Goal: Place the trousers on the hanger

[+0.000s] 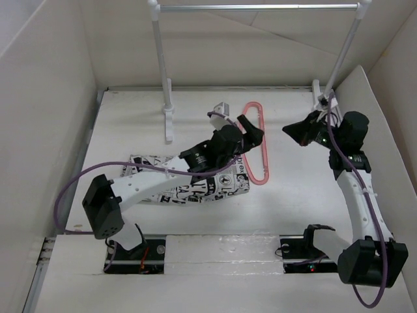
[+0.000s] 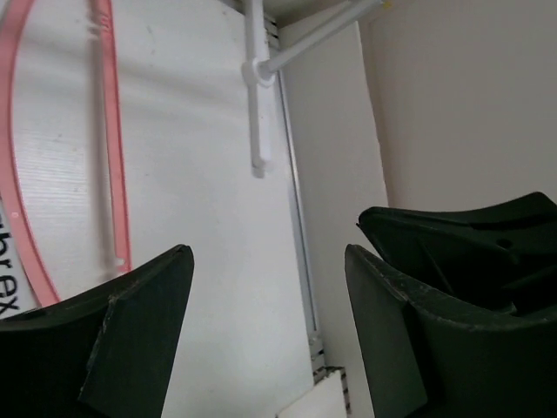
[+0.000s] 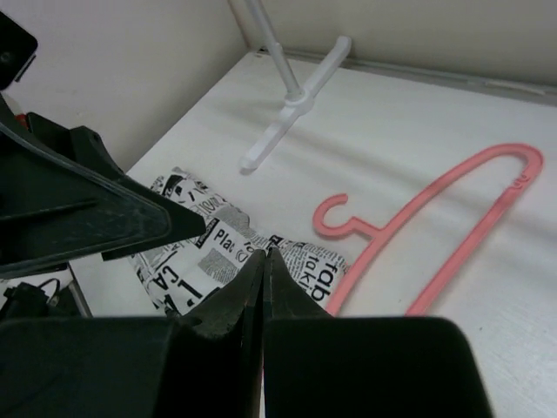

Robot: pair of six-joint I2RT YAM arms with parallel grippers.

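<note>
Black-and-white print trousers point(image 1: 215, 188) lie folded on the table, partly covered by my left arm in the top view. The pink hanger point(image 1: 264, 153) appears to lie on the tabletop just right of them, its near end close to the fabric. My left gripper is open and empty, above the trousers' right side and beside the hanger. To the hanger's right, clear of it in the top view, my right gripper has its fingertips practically together. The hanger's hook point(image 3: 332, 216) shows in the right wrist view; its lower end is hidden behind my fingers.
A metal rail point(image 1: 260, 7) on white posts spans the back of the table. The post feet point(image 1: 169, 124) stand at left and right. Bare tabletop point(image 1: 290, 189) lies right of the hanger, and walls enclose the sides.
</note>
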